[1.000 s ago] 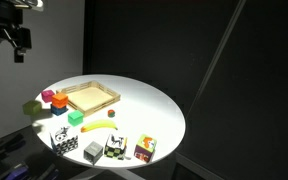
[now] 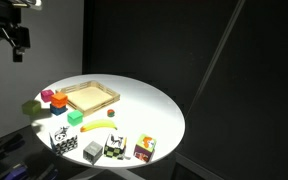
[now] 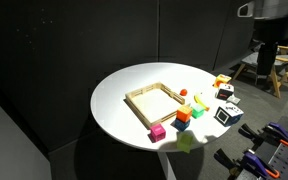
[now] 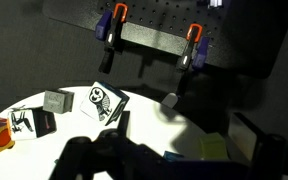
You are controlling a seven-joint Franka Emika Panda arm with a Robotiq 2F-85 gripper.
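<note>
My gripper (image 2: pixel 5 50) hangs open high over the near left side of the round white table (image 2: pixel 149 95), with nothing between its fingers. Its two dark fingers stand wide apart in the wrist view. In exterior view 2 the gripper (image 3: pixel 264 70) is at the upper right, well clear of everything on the table. An orange block (image 2: pixel 59 99) rests on a blue block (image 2: pixel 58 110). Near them are a pink block (image 3: pixel 157 132), a green block (image 2: pixel 75 118) and a yellow-green block (image 3: pixel 185 143). A shallow wooden tray (image 3: pixel 136 108) looks empty.
A yellow banana (image 2: pixel 99 125) and a small round reddish thing (image 3: pixel 184 92) lie mid-table. Along one edge sit a black-and-white patterned cube (image 4: pixel 103 102), a grey cube (image 4: pixel 57 101) and other patterned cubes (image 2: pixel 145 148). Clamps (image 4: pixel 192 45) hold the arm's mounting plate. The table's far side is clear.
My gripper has shifted very slightly since a second ago and stays high. The objects on the table have not moved.
</note>
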